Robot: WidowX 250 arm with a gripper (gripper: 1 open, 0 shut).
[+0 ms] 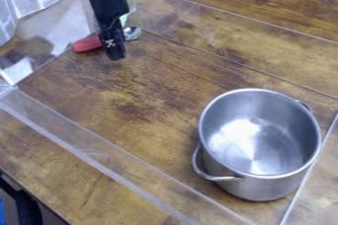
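My black gripper (114,45) reaches down from the top left, low over a red object (86,44) that lies on the wooden table near the back left. A small pale green and metallic item (132,33) shows just right of and behind the gripper. Whether the fingers are open or shut, or touch the red object, I cannot tell at this size.
A large steel pot (258,140) with side handles stands at the front right of the table. Clear plastic edging runs along the left and front. The middle of the table is bare.
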